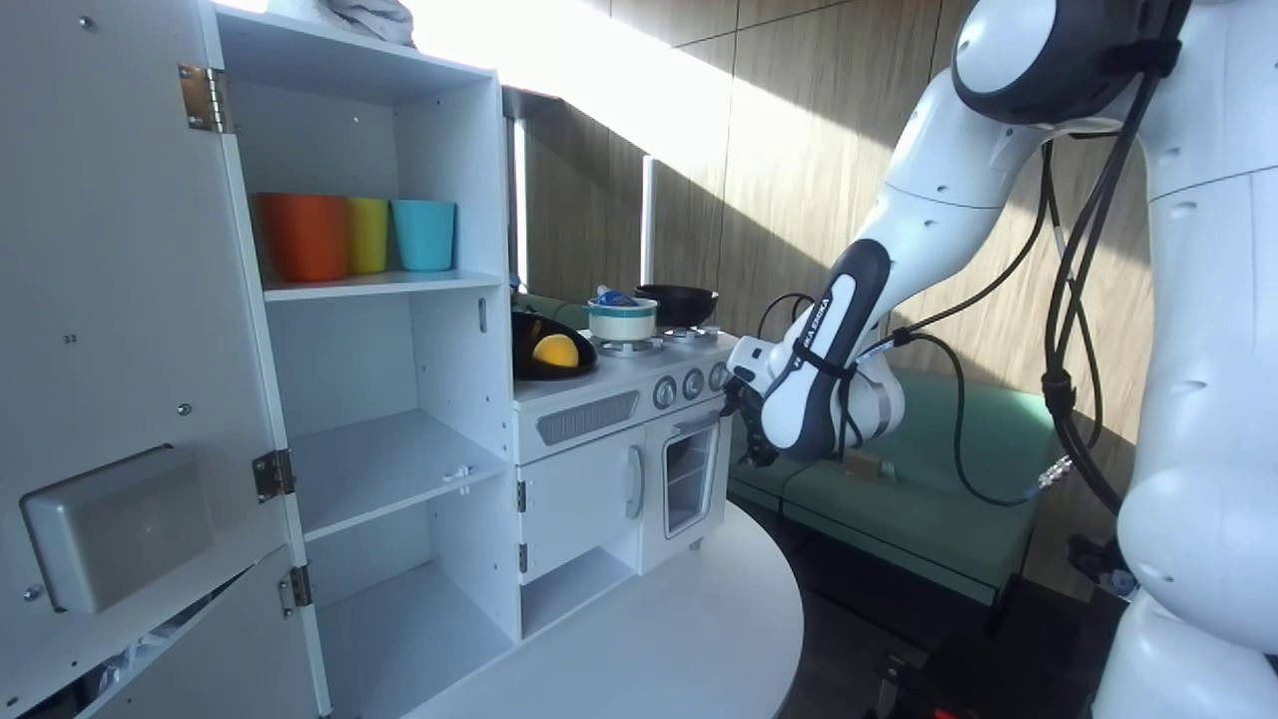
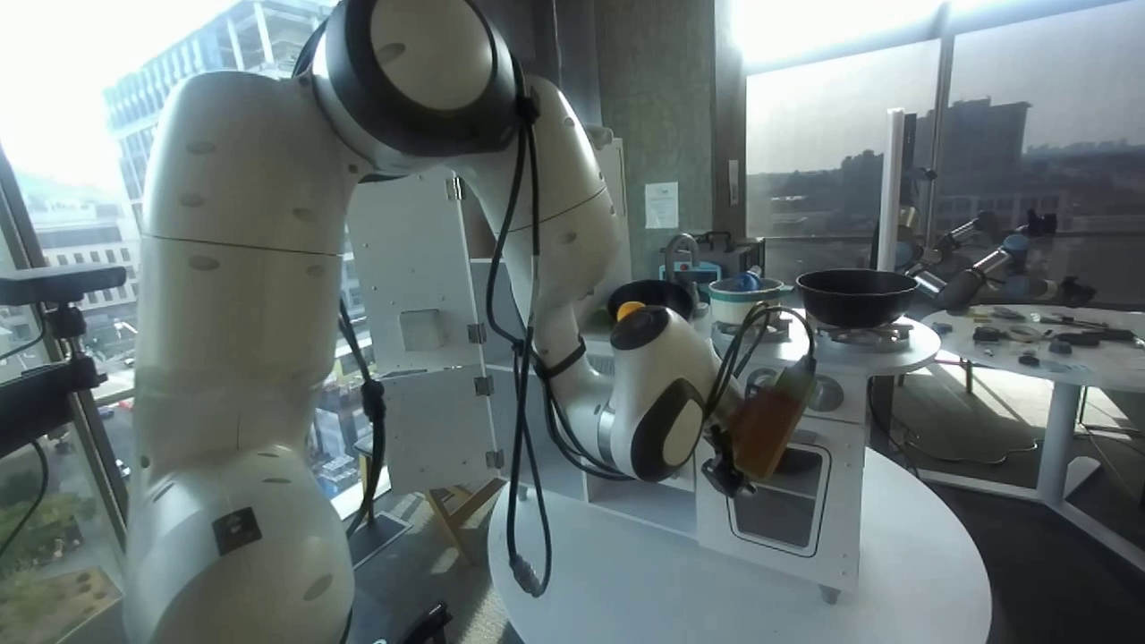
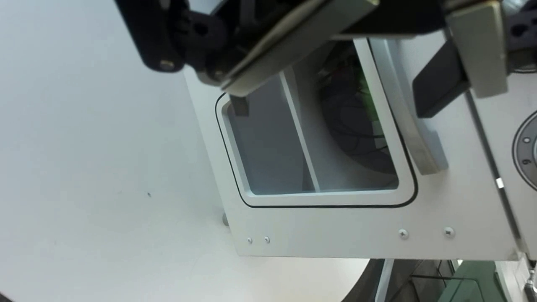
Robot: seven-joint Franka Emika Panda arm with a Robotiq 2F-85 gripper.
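Observation:
In the wrist view my gripper is open, its two fingers spread wide in front of the toy oven's closed door point(image 3: 322, 199). The grey door handle point(image 3: 425, 151) shows between them, closer to the dark pad point(image 3: 439, 80) of the right-hand finger, and nothing is gripped. Whether that pad touches the door cannot be told. In exterior view 1 the gripper point(image 1: 749, 425) is beside the oven front, partly hidden by the wrist. Exterior view 2 shows the gripper point(image 2: 735, 467) before the oven window point(image 2: 781, 503).
Control knobs point(image 1: 692, 383) sit above the door. The stove top holds a white pot point(image 1: 622, 319), a black pan point(image 1: 678, 305) and a tilted pan point(image 1: 533, 359) with a yellow item. An open cabinet point(image 1: 401, 443) stands left. The white tabletop point(image 1: 671, 635) in front is clear.

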